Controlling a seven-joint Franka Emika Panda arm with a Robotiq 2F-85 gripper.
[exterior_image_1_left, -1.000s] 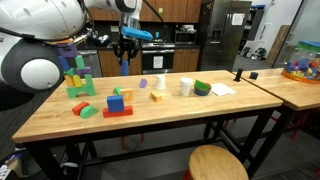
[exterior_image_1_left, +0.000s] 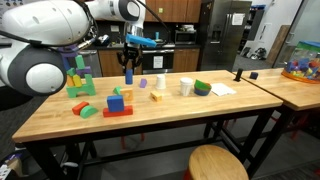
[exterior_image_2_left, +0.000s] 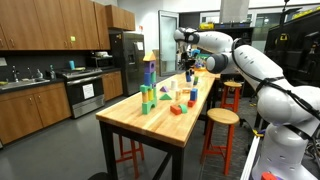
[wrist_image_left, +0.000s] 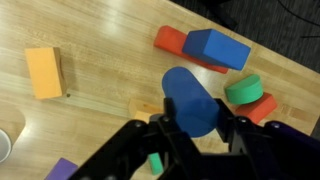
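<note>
A blue cylinder (wrist_image_left: 190, 100) is gripped in my gripper, which is shut on it, with the dark fingers (wrist_image_left: 140, 140) on either side. In exterior view 1 the cylinder (exterior_image_1_left: 128, 76) hangs upright below the gripper, above the far part of the wooden table (exterior_image_1_left: 180, 108). Ahead of it in the wrist view, a blue block (wrist_image_left: 219, 48) sits on a red block (wrist_image_left: 180, 42). Much of the table directly under the gripper is hidden by the cylinder and the fingers.
A tower of green, yellow and blue blocks (exterior_image_1_left: 78, 82) stands on the left. Loose around the gripper lie a yellow-orange block (wrist_image_left: 45, 72), a green piece (wrist_image_left: 243, 90) and a purple piece (wrist_image_left: 60, 170). White cups (exterior_image_1_left: 186, 87) and a green bowl (exterior_image_1_left: 202, 88) stand farther right.
The gripper and the blue cylinder have come down a little and shifted slightly right in exterior view 1. The blocks on the table look unmoved.
</note>
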